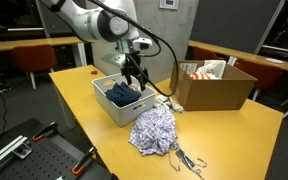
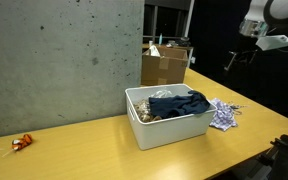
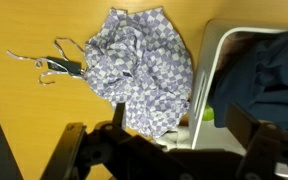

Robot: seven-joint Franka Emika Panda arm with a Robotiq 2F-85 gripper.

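Note:
My gripper stands open above the table, its fingers wide apart at the bottom of the wrist view. Nothing shows held between them. A blue-white checkered cloth [image 3: 144, 75] lies crumpled on the table, left of the white bin [image 3: 206, 75] in that view. Inside the bin is a dark navy cloth [image 3: 269, 85]. A small white item [image 3: 176, 137] lies on the table beside the bin, between the fingers as seen from above. In the first exterior view the arm hangs over the bin [image 1: 134, 112], and the checkered cloth [image 1: 154, 130] is to its right.
A brown cardboard box [image 1: 214, 93] with white and orange items stands behind the bin. Thin cords with a dark clip [image 3: 66, 68] lie beside the checkered cloth. A small orange-red object [image 2: 22, 142] sits at the far table end. The table's right side [image 1: 254, 140] is clear.

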